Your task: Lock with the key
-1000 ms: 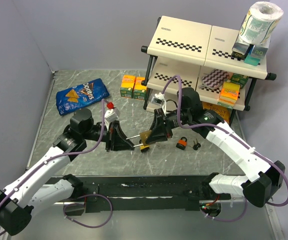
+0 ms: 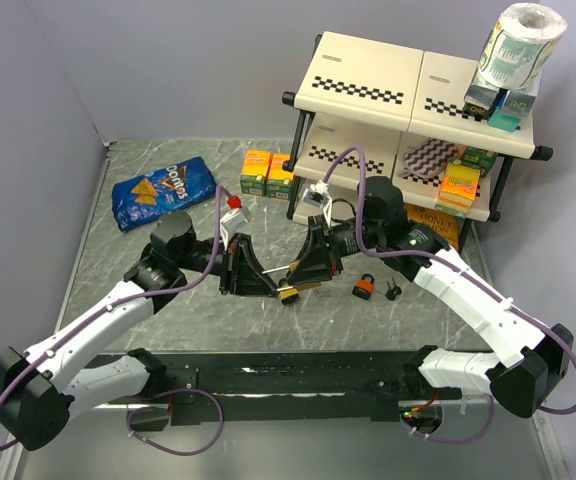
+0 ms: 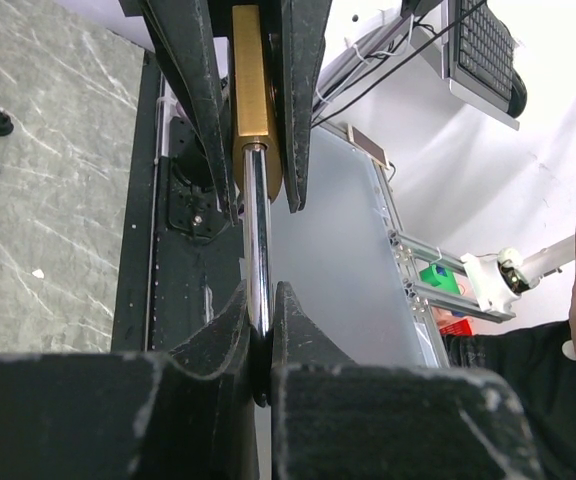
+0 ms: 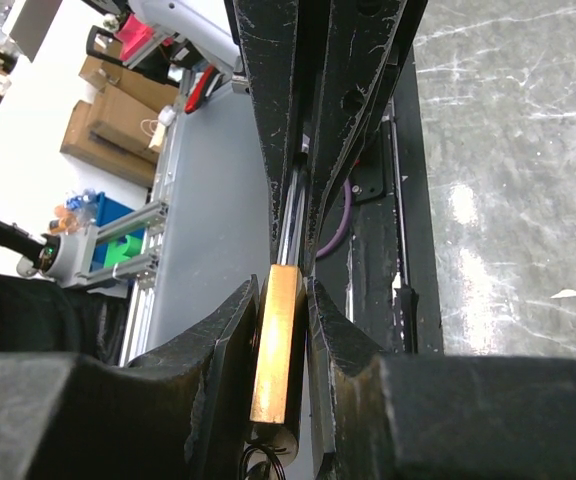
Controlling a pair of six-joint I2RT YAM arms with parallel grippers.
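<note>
A brass padlock [image 2: 309, 286] hangs above the table between both grippers. In the left wrist view its body [image 3: 253, 75] is clasped by the right gripper, and the long steel shackle [image 3: 258, 225] runs into the left gripper's tips. My left gripper [image 2: 269, 283] is shut on that shackle. My right gripper [image 2: 306, 272] is shut on the brass body [image 4: 275, 340], with the shackle [image 4: 291, 220] extending toward the left gripper. At the body's lower end a thin wire loop [image 4: 261, 460] shows; whether a key sits there is unclear. Dark keys [image 2: 393, 290] lie on the table at right.
An orange-and-black padlock [image 2: 364, 287] lies beside those keys, and a yellow-and-black one [image 2: 288, 296] under the grippers. Behind stand a Doritos bag [image 2: 164, 193], small boxes [image 2: 256, 172] and a white shelf [image 2: 358, 80]. The table's left front is clear.
My left gripper has moved slightly right, closer to the right gripper. Less of the shackle and brass body shows between them. The right arm has barely moved.
</note>
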